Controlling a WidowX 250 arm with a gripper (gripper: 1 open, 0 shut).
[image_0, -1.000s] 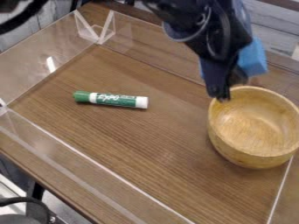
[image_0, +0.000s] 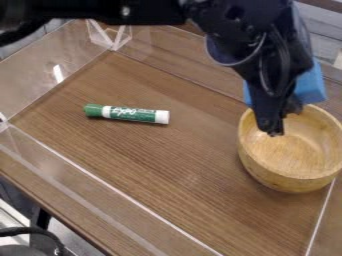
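Note:
My dark gripper (image_0: 270, 122) hangs over the back-left rim of a round wooden bowl (image_0: 294, 165). A blue object (image_0: 307, 85) shows behind the gripper, largely hidden by it; it is held, and the fingers are shut on it. A green-and-white marker (image_0: 127, 114) lies on the wooden table to the left.
The table (image_0: 147, 180) is clear in the middle and front. Clear plastic edging runs along the left and near sides, with black cables beyond at the lower left.
The gripper has come lower and a little toward the camera, toward the bowl. The marker and bowl stay where they were.

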